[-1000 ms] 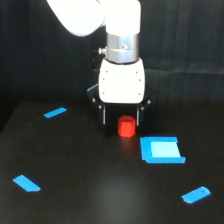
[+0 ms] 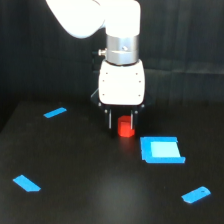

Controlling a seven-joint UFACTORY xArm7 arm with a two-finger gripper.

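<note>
A small red block [image 2: 125, 128] is on the dark table, below and partly behind my gripper [image 2: 121, 122]. The gripper points straight down, its two thin dark fingers apart. Dark table shows between the left finger and the block, while the right finger overlaps the block's right edge in the view. Whether that finger touches the block, I cannot tell. Right of the block lies a pale square [image 2: 164, 149] bordered with blue tape [image 2: 153, 158].
Blue tape strips lie at the back left [image 2: 55, 112], the front left [image 2: 27, 184] and the front right [image 2: 196, 195]. Between them the black tabletop [image 2: 95, 180] is bare. A dark curtain [image 2: 40, 50] hangs behind.
The fingers stand closer together than a second ago, and the hand sits very slightly lower. The red block and the taped square appear in the same places.
</note>
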